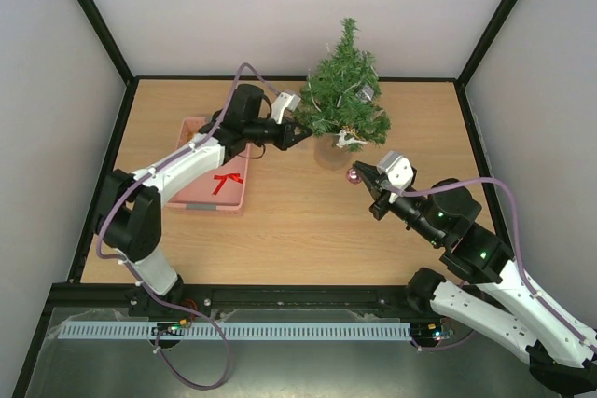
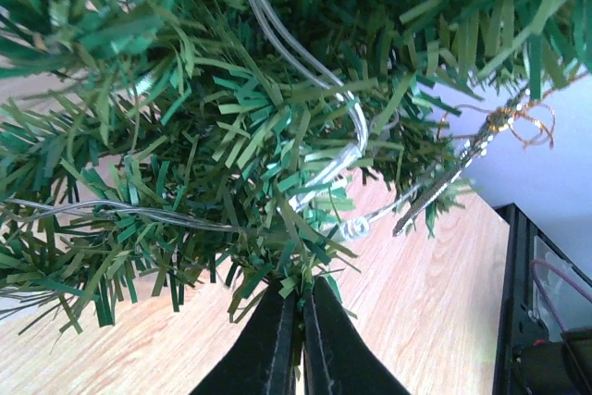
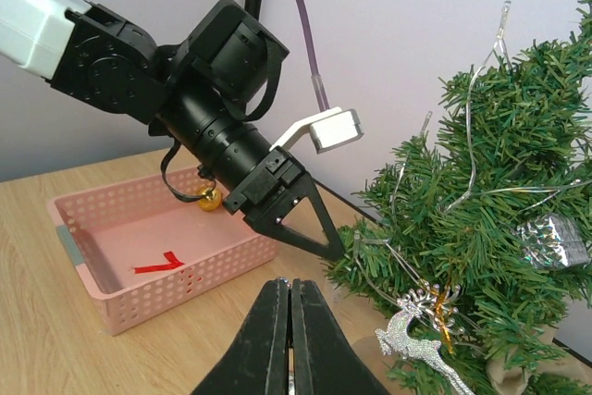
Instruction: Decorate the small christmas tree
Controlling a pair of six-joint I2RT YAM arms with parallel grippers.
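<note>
The small green tree (image 1: 343, 90) stands at the back, with a silver reindeer (image 3: 407, 341) and a shiny silver box-shaped ornament (image 3: 552, 240) among its branches. My left gripper (image 1: 306, 131) is shut at the tree's left side. In the left wrist view, green needles (image 2: 298, 270) cover its fingertips; whether any are pinched cannot be told. A shiny pink ball (image 1: 354, 175) is in front of the pot, close to the tips of my right gripper. That gripper is shut, with nothing showing between its fingers. Whether the ball hangs or lies is unclear.
Left of the tree, partly under my left arm, sits a pink basket (image 3: 190, 286) holding a red bow (image 3: 159, 265) and a gold ball (image 3: 210, 198). The front middle of the table (image 1: 289, 240) is clear.
</note>
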